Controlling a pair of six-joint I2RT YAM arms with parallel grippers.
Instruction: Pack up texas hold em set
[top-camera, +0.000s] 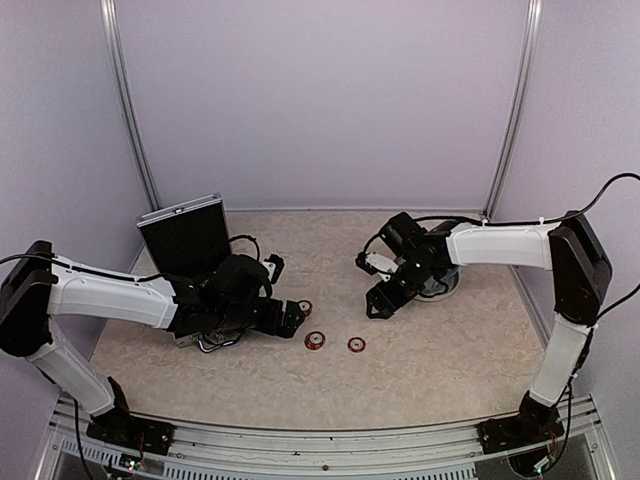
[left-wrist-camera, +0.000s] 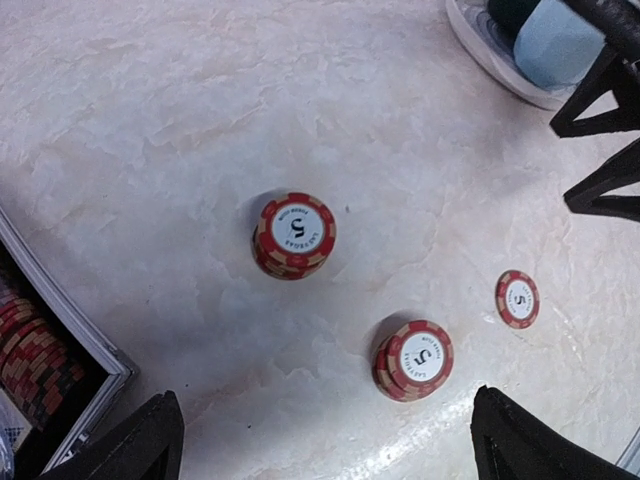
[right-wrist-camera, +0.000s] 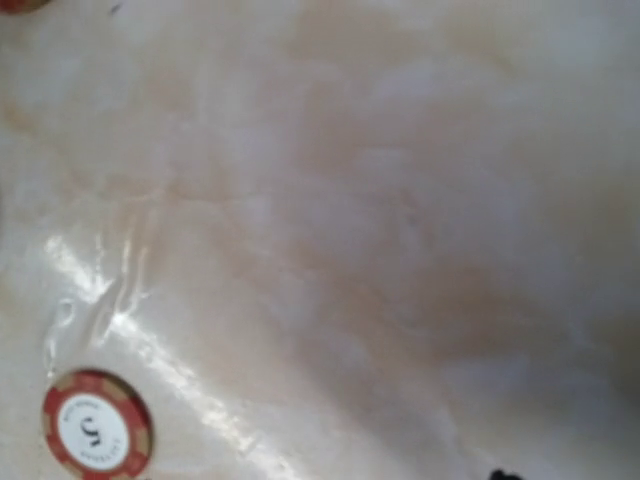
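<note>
A stack of red poker chips (left-wrist-camera: 297, 225) stands in the middle of the left wrist view. A shorter stack (left-wrist-camera: 420, 355) is nearer the right, and a single flat chip (left-wrist-camera: 518, 298) lies further right. That flat chip (right-wrist-camera: 95, 428) shows low at the left in the right wrist view. My left gripper (top-camera: 284, 292) is open and empty, over the table beside the stacks. My right gripper (top-camera: 371, 283) hangs above and behind the single chip; its fingers (left-wrist-camera: 600, 200) are parted, nothing between. The silver case (top-camera: 187, 235) is open at left, holding red chips (left-wrist-camera: 38, 355).
A pale bowl (left-wrist-camera: 500, 70) with a light-blue thing (left-wrist-camera: 558, 45) in it sits at the right, partly behind my right arm. My left arm covers much of the case in the top view. The table's front and back are clear.
</note>
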